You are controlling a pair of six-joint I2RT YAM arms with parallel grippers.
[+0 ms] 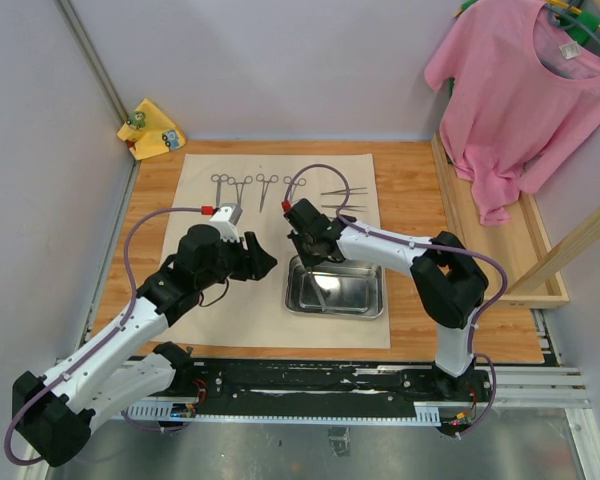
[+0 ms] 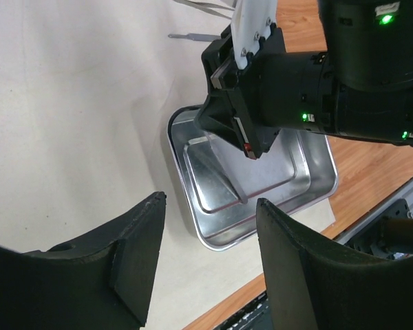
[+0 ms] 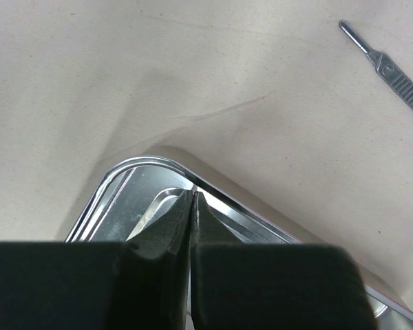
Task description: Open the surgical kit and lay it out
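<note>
The steel tray (image 1: 355, 295) lies on the beige sheet (image 1: 210, 315), its floor mostly bare where visible. Several scissor-like instruments and slim tools lie in a row along the sheet's back, and a scalpel handle (image 3: 403, 84) shows beyond the tray in the right wrist view. My right gripper is shut over the tray's corner, a slim grey metal tool held between its fingers. My left gripper stands open left of the tray, empty, pointing toward it.
A yellow cloth (image 1: 155, 130) sits at the back left. A pink shirt (image 1: 510, 90) hangs above a wooden frame (image 1: 525, 298) on the right. The sheet's front left is clear apart from the left arm above it.
</note>
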